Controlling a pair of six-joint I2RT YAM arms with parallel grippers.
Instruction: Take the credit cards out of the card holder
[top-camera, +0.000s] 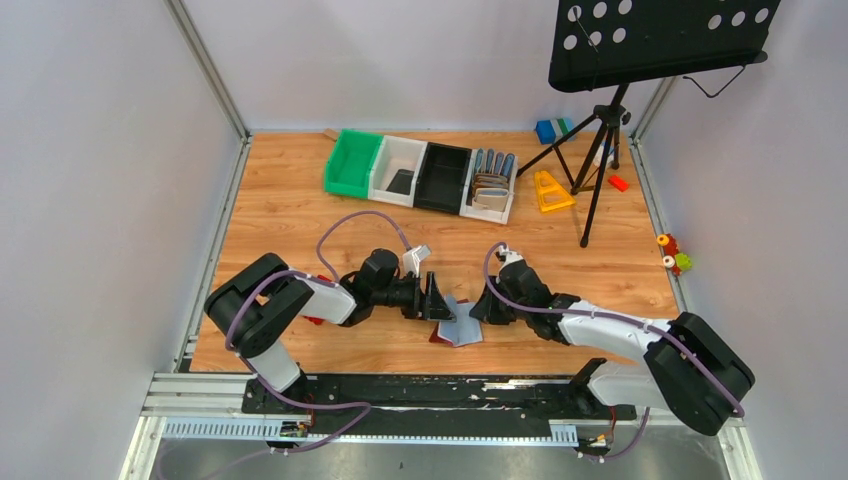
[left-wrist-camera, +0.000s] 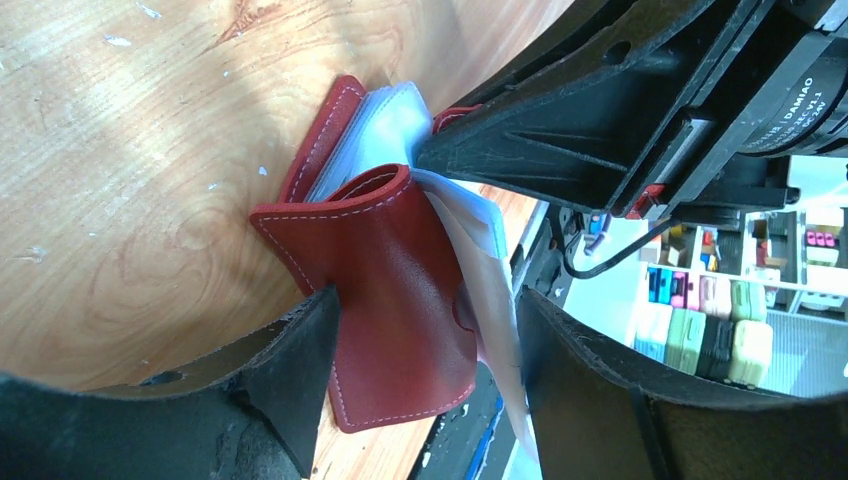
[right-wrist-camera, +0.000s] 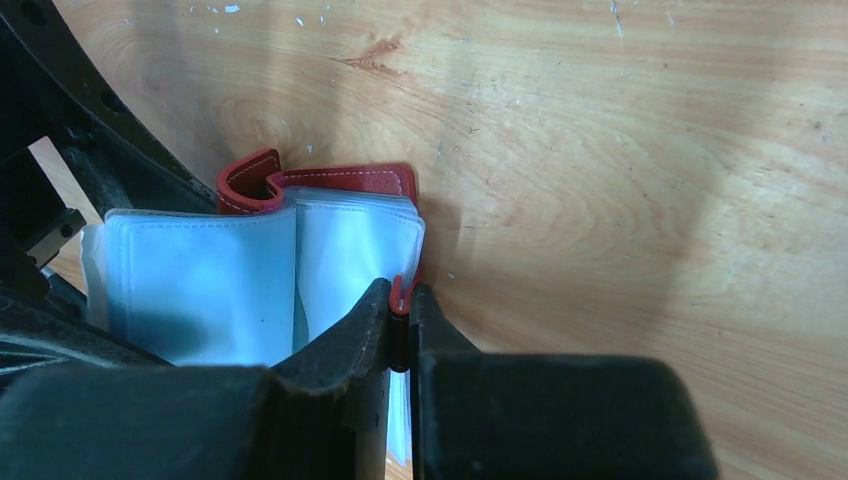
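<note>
The red leather card holder (left-wrist-camera: 390, 300) with light-blue sleeves (top-camera: 460, 323) lies at the front middle of the table, partly folded, sleeves fanned up. My right gripper is shut on the holder's red leather strap. My left gripper is open, its fingers either side of the folded holder, one against the pale sleeve flap. Whether cards are inside cannot be told.
A row of bins (top-camera: 440, 175) stands at the back, the right one holding several items. A black stand (top-camera: 600, 140), a yellow triangle (top-camera: 553, 195) and small toys are at the right. Bare wood (top-camera: 300, 220) lies left of centre.
</note>
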